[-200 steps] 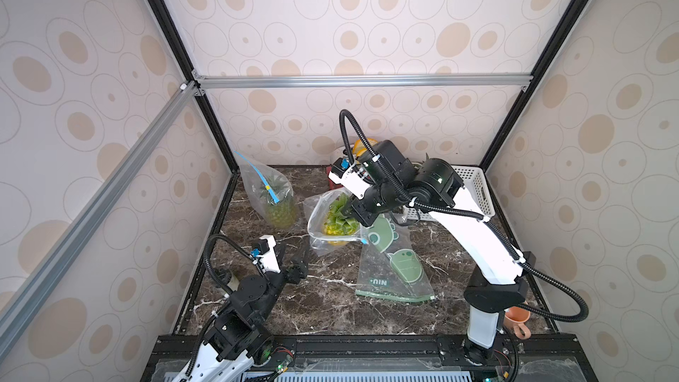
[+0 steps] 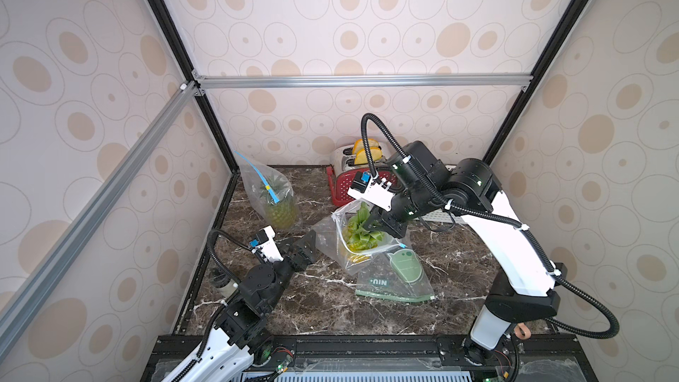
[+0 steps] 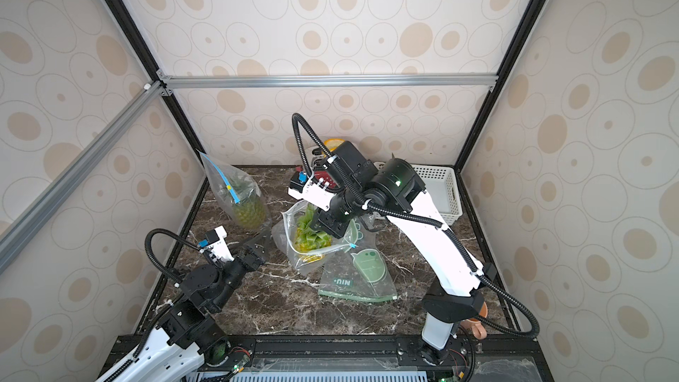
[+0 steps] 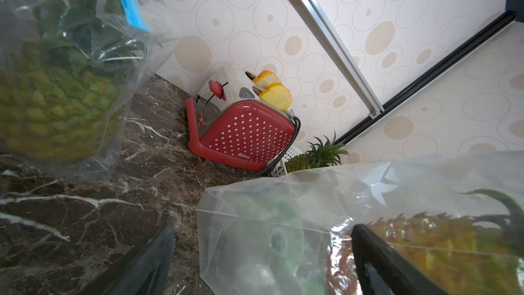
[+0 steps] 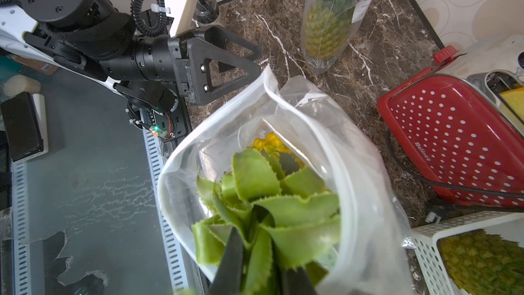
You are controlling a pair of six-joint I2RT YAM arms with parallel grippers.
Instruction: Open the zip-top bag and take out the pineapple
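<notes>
The clear bag (image 2: 329,239) has its mouth wide open, white rim showing, beneath my right gripper (image 2: 375,220). Inside is the pineapple (image 5: 273,196), green leaves up in the mouth and yellow flesh lower down. My right gripper's dark fingers (image 5: 232,256) are shut on its leaves. In the left wrist view, the bag's clear side wall (image 4: 262,240) spreads across the lower right, with the fruit's orange-yellow skin (image 4: 436,251) behind it. My left gripper (image 2: 309,246) stands open at the bag's left side; whether its right finger touches the film I cannot tell.
Another bagged pineapple (image 2: 281,213) with a blue zip stands at the back left. Behind are a red toaster (image 4: 248,133) and a white basket (image 3: 452,194). A flat green-zip bag (image 2: 375,283) lies in front; a small jar stands on the front-left counter.
My right gripper, the pineapple and the bag have moved to the right. The left gripper has shifted slightly right toward the bag, and its fingers are still apart.
</notes>
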